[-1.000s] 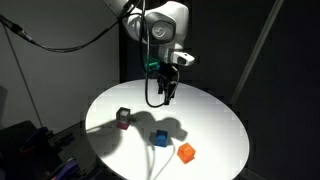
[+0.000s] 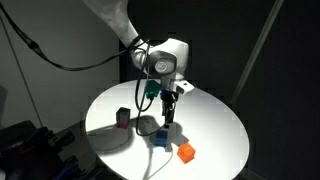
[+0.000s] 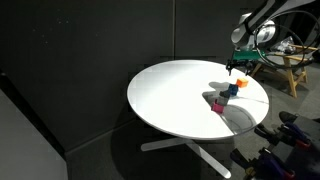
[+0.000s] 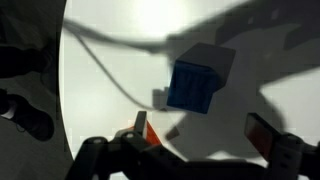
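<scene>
A blue cube [image 2: 160, 139] rests on the white round table, and in the wrist view its top [image 4: 192, 87] lies ahead of the space between the fingers. My gripper [image 2: 164, 111] hangs above the table close to this cube, open and with nothing held. In the wrist view the two dark fingers are spread wide apart at the bottom of the picture. An orange cube [image 2: 186, 152] sits to the right of the blue one; the left finger partly covers it in the wrist view. Farther left stands a dark block [image 2: 123, 116] with a pinkish lower part [image 3: 218, 107].
The white table [image 3: 165, 95] is bare over its large left part in exterior view 2. Its edge curves close by the orange cube. A black cable loops beside the arm, and shadows fall around the blue cube.
The arm has come down, bringing my gripper lower and nearer the blue cube. The cubes and the dark block stay where they were.
</scene>
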